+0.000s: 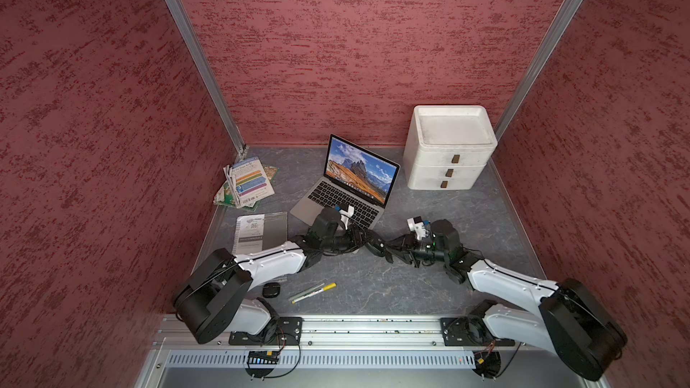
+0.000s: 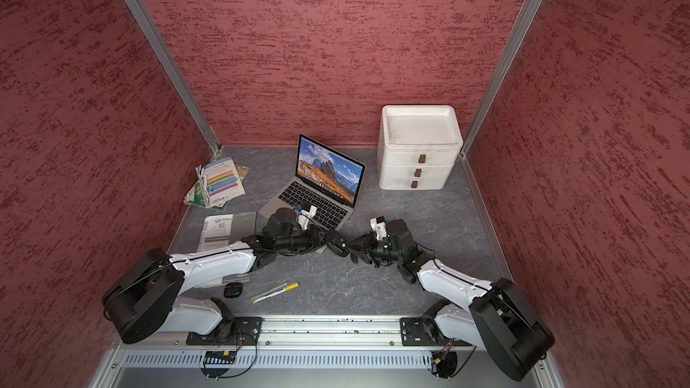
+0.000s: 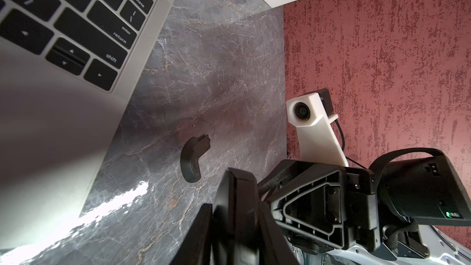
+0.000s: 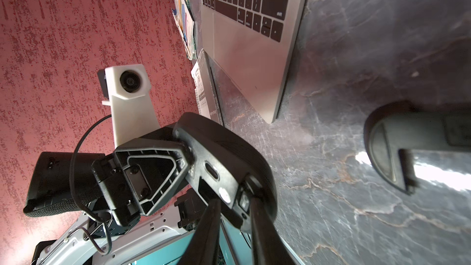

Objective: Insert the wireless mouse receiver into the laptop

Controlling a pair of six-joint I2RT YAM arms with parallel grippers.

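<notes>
A black mouse [image 4: 220, 157] hangs above the table, its underside with an open compartment showing in the right wrist view. My left gripper is shut on its body. The right gripper reaches that compartment, its fingers closed around a small shiny piece that looks like the receiver [image 4: 243, 201]; whether it is clear of the mouse cannot be told. Fingers hide much of this contact. The open laptop [image 1: 352, 190] stands behind, its near right corner [image 4: 270, 117] close by in the right wrist view.
A dark curved cover piece [image 3: 190, 159] lies on the table right of the laptop. Pens [image 1: 312, 292], a small black case [image 1: 271, 289], a notebook [image 1: 251, 233] and booklets [image 1: 248, 179] lie to the left. White drawers [image 1: 449, 147] stand back right. The right table area is otherwise clear.
</notes>
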